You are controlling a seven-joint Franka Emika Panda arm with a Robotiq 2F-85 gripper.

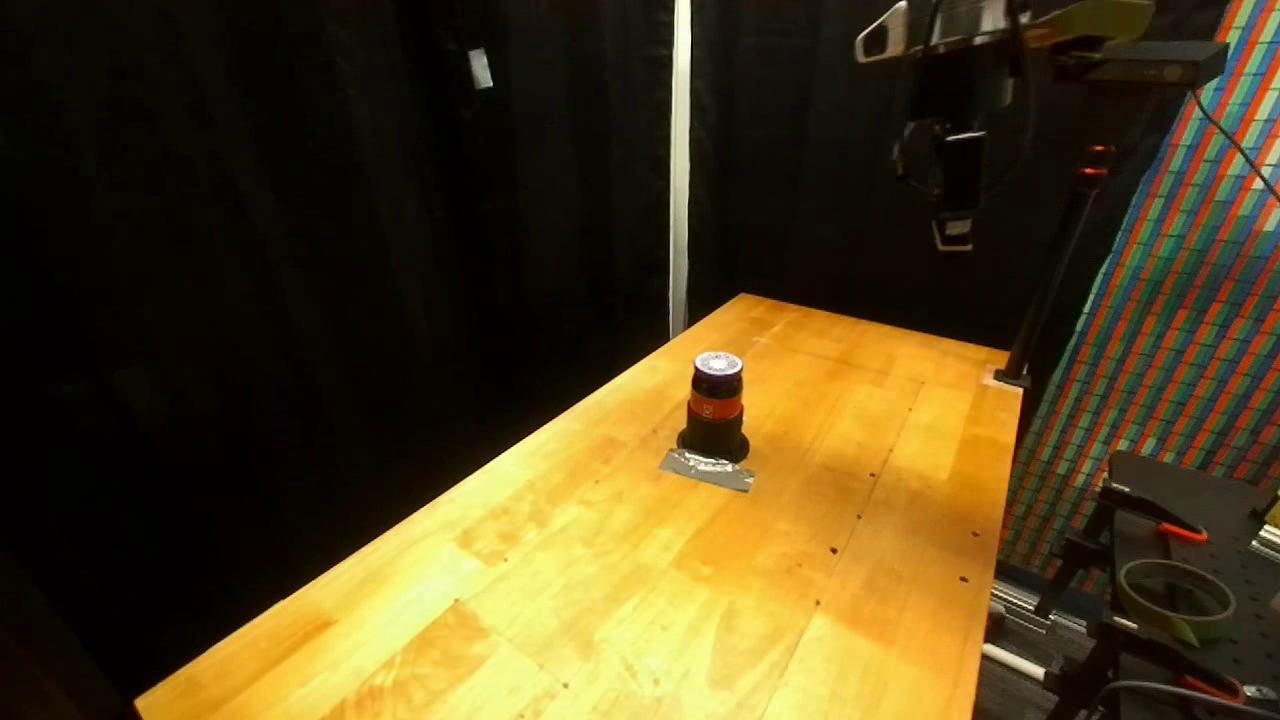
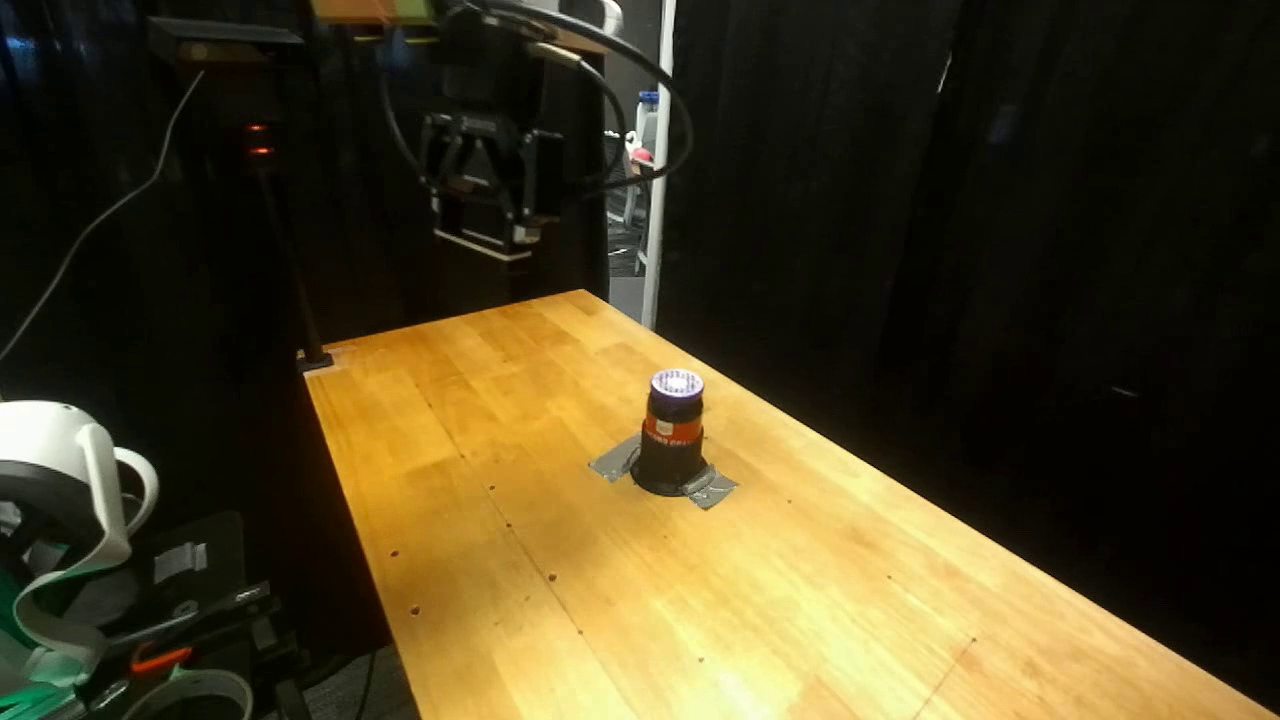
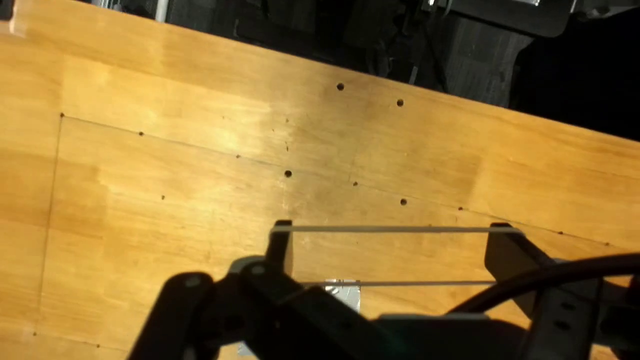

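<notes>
A dark jar [image 1: 716, 406] with an orange label and a pale, printed lid [image 2: 677, 383] stands upright in a black round base [image 1: 713, 448]. Grey tape [image 1: 708, 470] lies at the base on the table. High above the table, away from the jar, hangs my gripper [image 2: 483, 245]. Its fingers are wide apart in the wrist view, and two thin bands [image 3: 393, 229] stretch across between them. No object sits in the gap. From the wrist camera the jar is hidden, though a piece of the grey tape [image 3: 343, 294] shows beyond the gripper.
The wooden table [image 1: 576, 564] is otherwise bare. A thin post [image 1: 1056, 264] with a camera rises at its far corner. Beside the table are a black side surface [image 1: 1188, 492] holding a tape roll [image 1: 1176, 596] and clamps.
</notes>
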